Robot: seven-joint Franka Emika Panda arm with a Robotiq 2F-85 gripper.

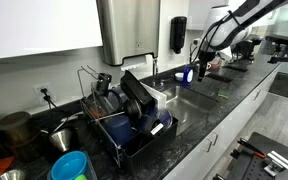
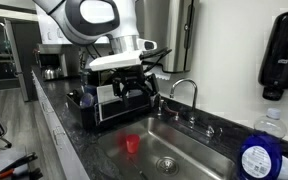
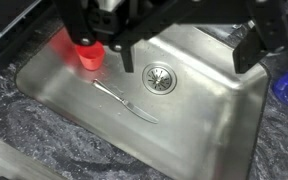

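My gripper hangs over the steel sink, its two dark fingers wide apart and nothing between them. Below it in the wrist view, a silver knife lies slantwise on the sink floor, left of the round drain. A red cup stands near the basin's upper left, partly covered by the gripper's dark body. Exterior view 2 also shows the red cup in the sink, with the white arm above.
A black dish rack packed with pans and dishes stands on the dark counter beside the sink. The faucet rises at the sink's back edge. A blue-labelled bottle is close to the basin.
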